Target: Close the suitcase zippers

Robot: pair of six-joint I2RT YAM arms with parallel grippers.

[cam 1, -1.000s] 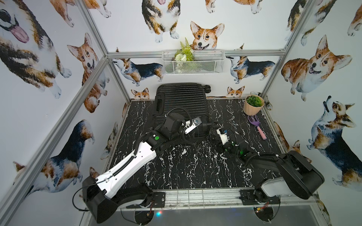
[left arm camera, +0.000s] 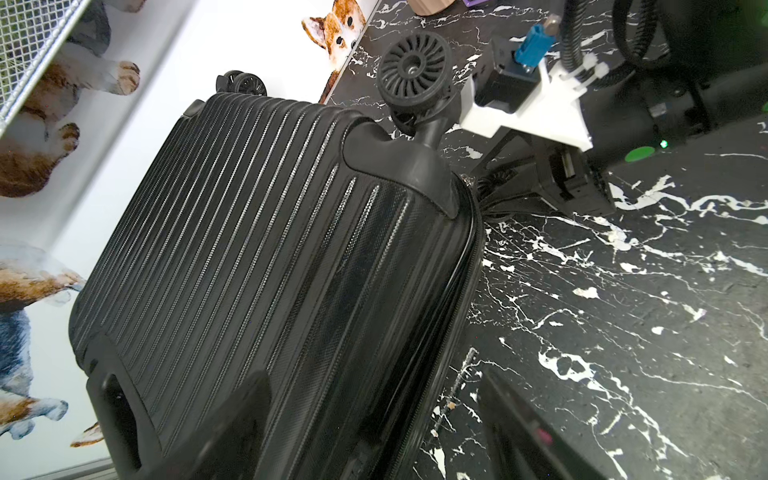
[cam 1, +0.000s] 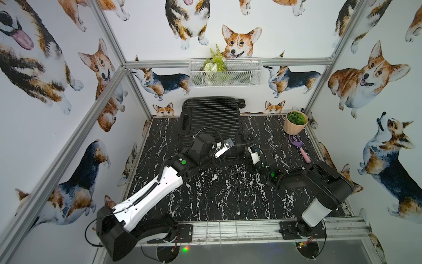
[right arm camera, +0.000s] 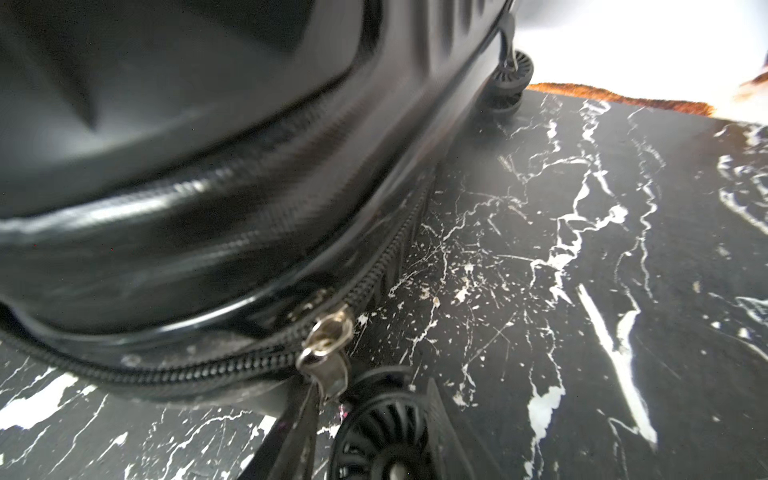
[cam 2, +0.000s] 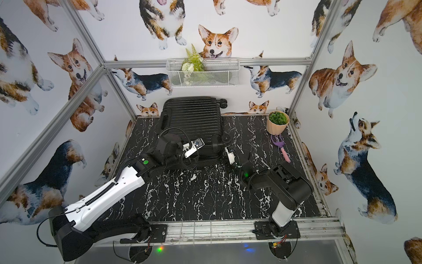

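Observation:
A black ribbed suitcase (cam 1: 211, 114) lies flat on the dark marbled table, its zipper (right arm camera: 192, 368) running round the lower side. My left gripper hangs over the front part of the suitcase, fingers apart, with nothing visible held between them. At the front right corner, by a spinner wheel (left arm camera: 412, 70), is my right gripper. In the right wrist view its fingers are apart, straddling a view of a lower wheel, with a metal zipper pull (right arm camera: 326, 344) just above the left finger. Whether it touches the pull I cannot tell.
A potted plant (cam 1: 293, 125) and a purple-and-pink hand fork (cam 1: 301, 149) stand and lie at the table's right. A wire basket with greenery (cam 1: 224, 74) hangs on the back wall. The table's front middle is bare.
My right arm has swung left and inward, bringing its gripper more upright beside the suitcase corner. My left arm has barely moved.

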